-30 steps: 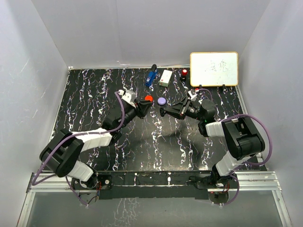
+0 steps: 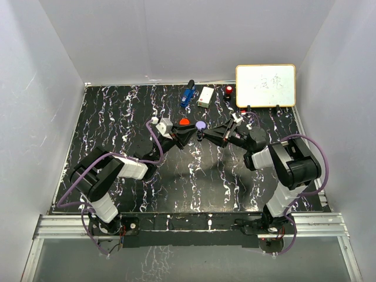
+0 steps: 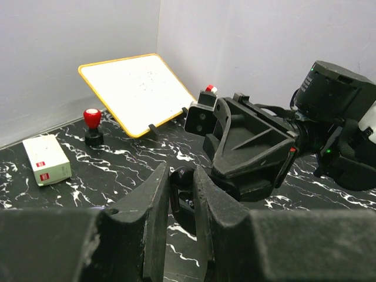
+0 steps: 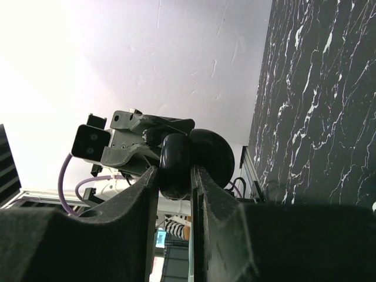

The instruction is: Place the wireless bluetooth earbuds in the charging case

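Near the table's centre my two grippers meet. My right gripper (image 2: 205, 133) is shut on the black charging case, which appears open in the left wrist view, facing the other arm. My left gripper is shut on a small black earbud, mostly hidden between its fingertips, at the case's opening. In the right wrist view a glossy black rounded piece (image 4: 175, 164) of the case stands just above my right fingertips. Whether the earbud sits in its slot I cannot tell.
Behind the grippers lie a red disc (image 2: 184, 121), a purple disc (image 2: 200, 125), a blue object (image 2: 188, 94), a white box (image 2: 205, 97), a red-topped stamp (image 2: 228, 92) and a whiteboard (image 2: 265, 85). The front of the table is clear.
My left gripper has moved right, up to the case in my right gripper. The right gripper has shifted only slightly.
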